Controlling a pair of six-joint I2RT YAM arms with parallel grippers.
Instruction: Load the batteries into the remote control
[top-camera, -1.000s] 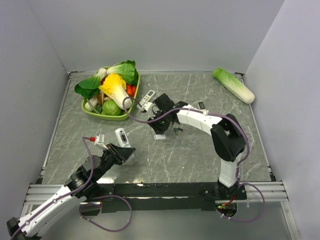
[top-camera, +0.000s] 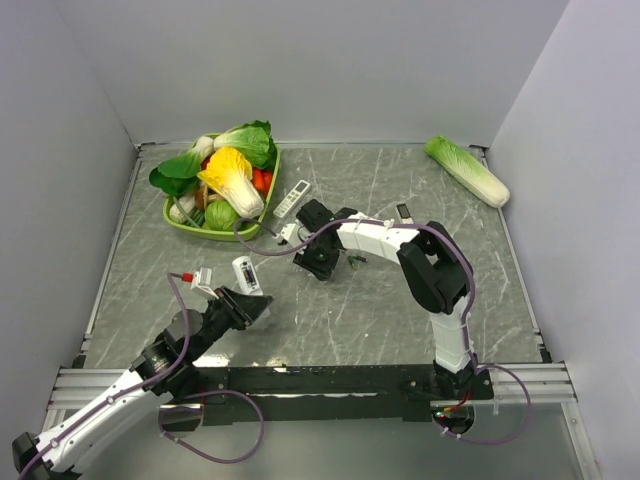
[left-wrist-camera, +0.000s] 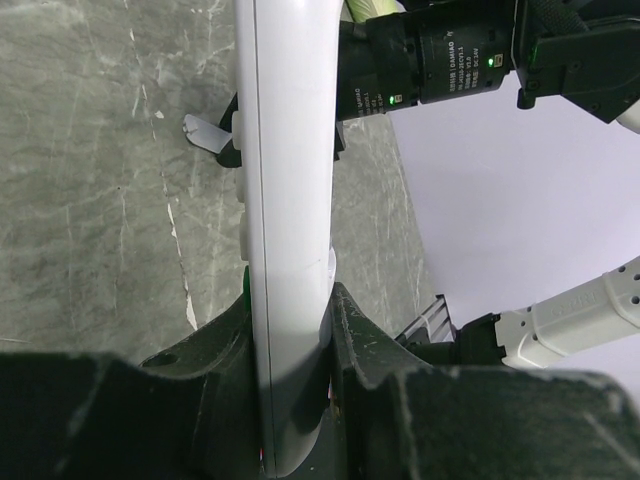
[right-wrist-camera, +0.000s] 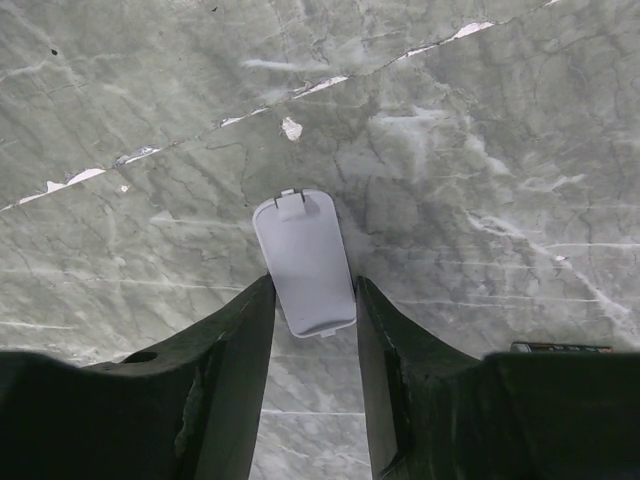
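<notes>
A white remote control is held up by my left gripper, shut on its lower part; the left wrist view shows it edge-on, its buttons facing left. The battery cover, a small light-grey plate with a tab, appears to lie on the marble table. Around its lower half, my right gripper stands part open, one fingertip close to each long side; contact is unclear. The cover also shows beside the right arm in the left wrist view. Small batteries lie just right of the right gripper in the top view.
A green basket full of vegetables stands at the back left, with a second white remote beside it. A small dark-topped item and a Chinese cabbage lie toward the right. The front middle of the table is clear.
My right gripper has come down and slightly toward the front over the battery cover, which it now mostly hides from above. The left arm and its remote have stayed still.
</notes>
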